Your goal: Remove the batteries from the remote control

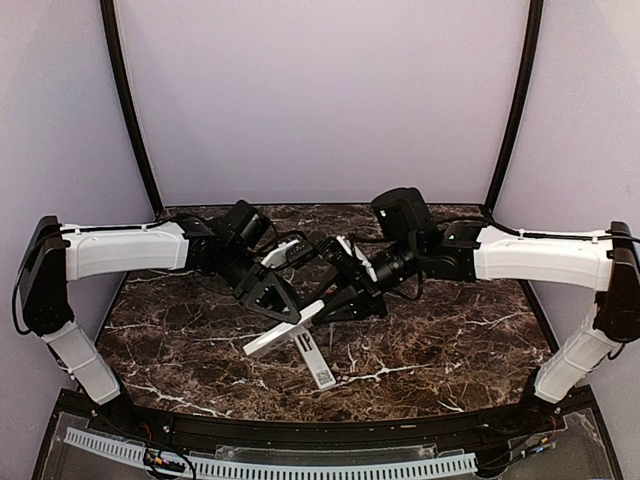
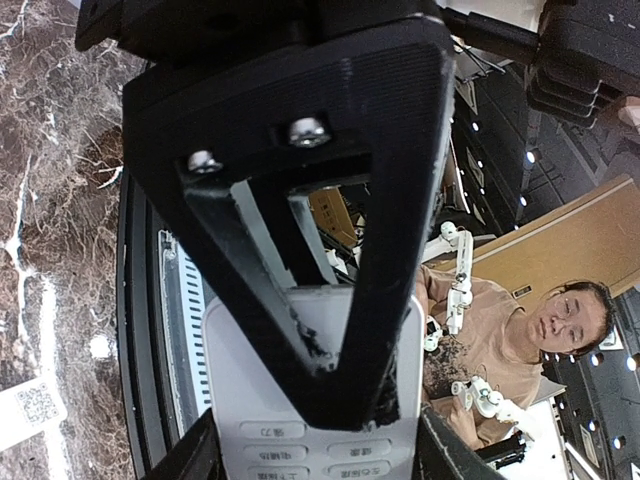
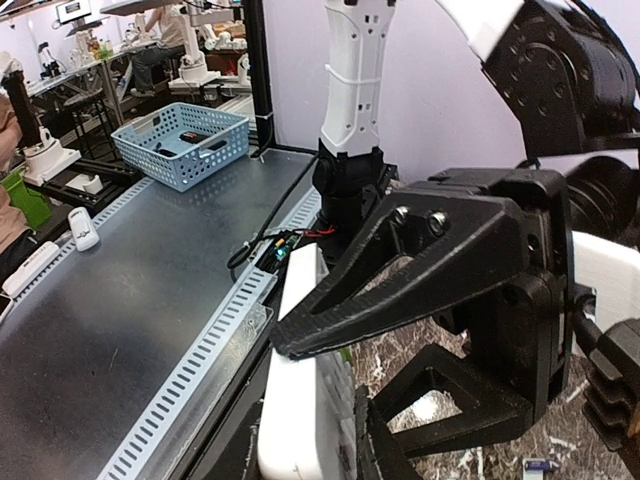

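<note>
A long white remote control (image 1: pixel 268 340) is tilted in the air above the table. My left gripper (image 1: pixel 286 310) is shut on it; in the right wrist view one left finger (image 3: pixel 310 325) lies across its side. The remote's buttons (image 2: pixel 310 455) show in the left wrist view. Around its upper end, my right gripper stands part open, its fingertips low in the right wrist view. A right finger (image 2: pixel 370 310) reaches over the remote in the left wrist view. The battery bay is largely hidden, but a green sliver (image 3: pixel 346 354) shows beside the remote.
A flat white piece with a printed code (image 1: pixel 315 365) lies on the dark marbled table below the grippers. A small bluish object (image 3: pixel 540 465) rests on the table in the right wrist view. The table's sides are clear.
</note>
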